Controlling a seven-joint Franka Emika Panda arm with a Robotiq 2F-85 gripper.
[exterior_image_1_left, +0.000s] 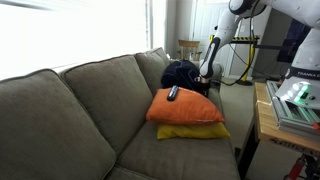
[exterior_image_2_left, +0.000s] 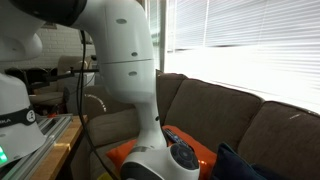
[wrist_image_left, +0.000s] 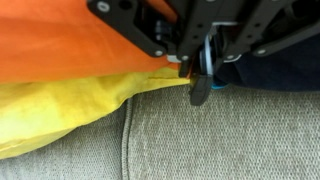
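Note:
My gripper is low at the sofa seat, its fingers close together. In the wrist view, the pointed corner of a yellow pillow (wrist_image_left: 85, 103) reaches the left side of the fingers. An orange pillow (wrist_image_left: 75, 38) fills the upper left there, and a dark navy item (wrist_image_left: 265, 73) lies close on the right. What is between the fingers is hard to make out. In exterior view 1, the orange pillow (exterior_image_1_left: 186, 106) rests on the yellow pillow (exterior_image_1_left: 192, 130), with a dark remote-like object (exterior_image_1_left: 173, 93) on top. The fingers are hidden in both exterior views.
The grey sofa (exterior_image_1_left: 75, 115) has a clear seat toward the near end. Dark navy cushions (exterior_image_1_left: 182, 74) lie beyond the orange pillow. A wooden table (exterior_image_1_left: 267, 125) stands along the right side, by the robot's base.

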